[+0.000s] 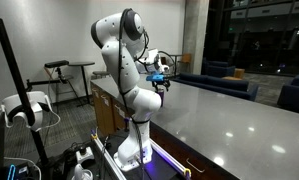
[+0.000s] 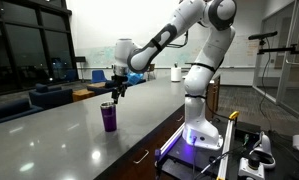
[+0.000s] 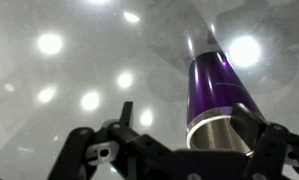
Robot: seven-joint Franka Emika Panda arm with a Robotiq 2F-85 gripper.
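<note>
A purple cup (image 2: 109,118) with a silvery rim stands upright on the pale tabletop. My gripper (image 2: 117,92) hangs just above it, pointing down. In the wrist view the cup (image 3: 211,85) shows its purple side and metallic opening, partly covered by the right finger (image 3: 247,122). The two black fingers of my gripper are spread apart, so it is open. The cup lies off toward the right finger rather than centred. In exterior view 1 the cup (image 1: 160,99) is small and partly hidden by the arm.
The long table (image 1: 224,115) is glossy and mostly bare around the cup. Dark blue sofas (image 1: 217,86) stand beyond it. A black stand with a grey device (image 2: 254,150) is beside the arm's base.
</note>
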